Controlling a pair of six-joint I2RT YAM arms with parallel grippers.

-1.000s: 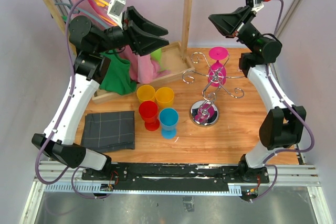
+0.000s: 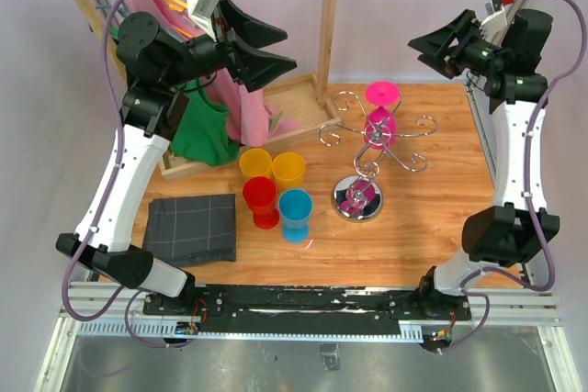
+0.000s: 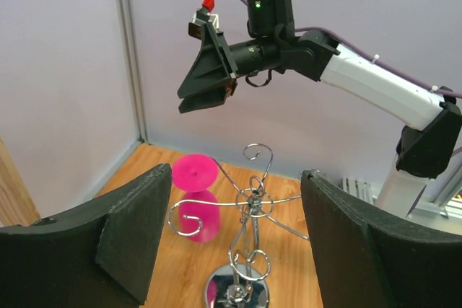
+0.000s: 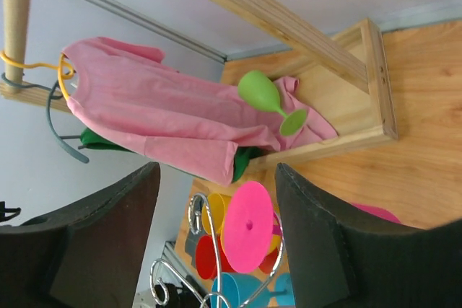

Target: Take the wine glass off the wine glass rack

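Note:
A pink wine glass hangs upside down on the chrome wine glass rack, whose mirrored round base stands on the table. My left gripper is open, raised to the left of the rack, which shows between its fingertips in the left wrist view. My right gripper is open, raised above and beyond the rack at the back right, with nothing held.
Red, blue and yellow glasses stand left of the rack. A folded dark cloth lies front left. A wooden tray with a green glass sits under hanging clothes. The table's front right is clear.
My right arm has moved right, its gripper shifting right and down in the top view, away from over the pink glass. My left arm has shifted only very slightly.

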